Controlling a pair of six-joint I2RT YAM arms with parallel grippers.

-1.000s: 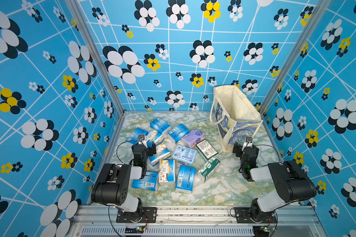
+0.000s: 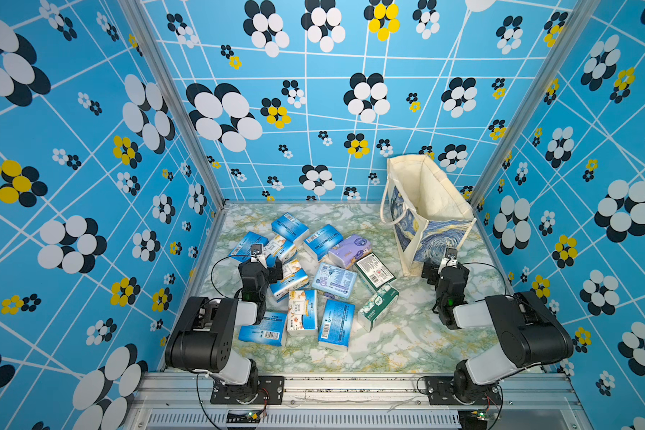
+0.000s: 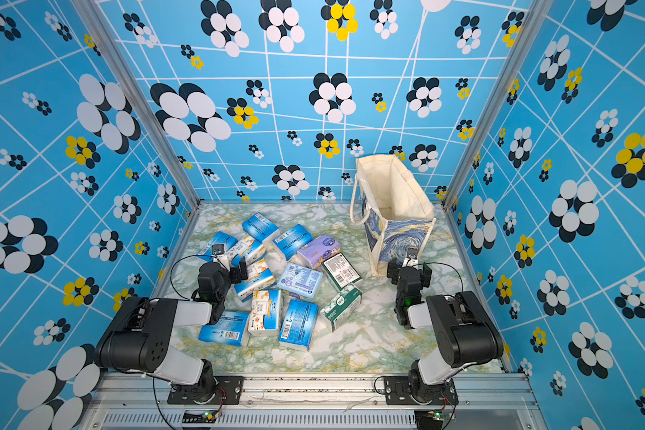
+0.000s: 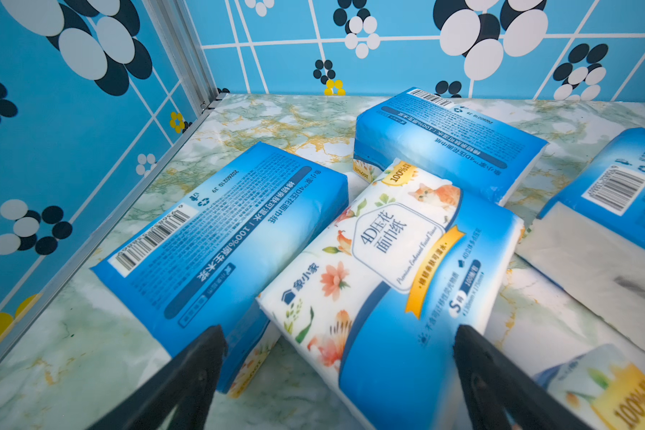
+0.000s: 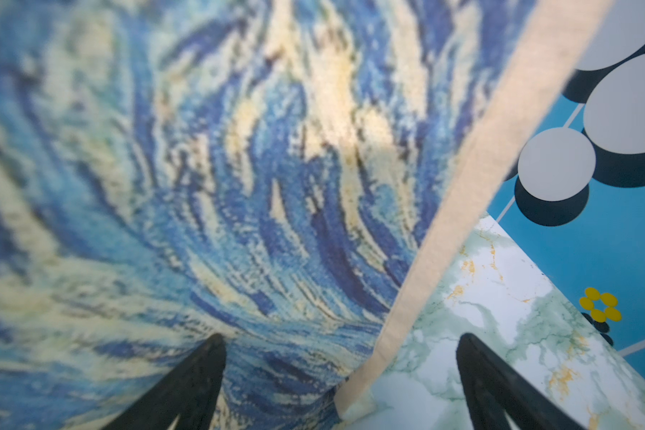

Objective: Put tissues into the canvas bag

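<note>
The canvas bag (image 2: 437, 233), cream with a blue swirling print, stands upright at the back right with its mouth open; no tissue pack shows in the visible part of its inside. Several tissue packs lie in a loose group at the left and middle: blue ones (image 2: 336, 322), a purple one (image 2: 350, 251), a pale blue one (image 2: 334, 280) and green ones (image 2: 378, 306). My left gripper is open above the group's left side, facing a white-and-blue flowered pack (image 4: 401, 286). Open too, my right gripper faces the bag's printed side (image 5: 265, 215), holding nothing.
Bare marble tabletop (image 2: 423, 344) lies between the packs and the right arm and along the front. Blue patterned walls (image 2: 322, 107) close in the back and both sides. A bag handle (image 2: 385, 208) loops out on the left.
</note>
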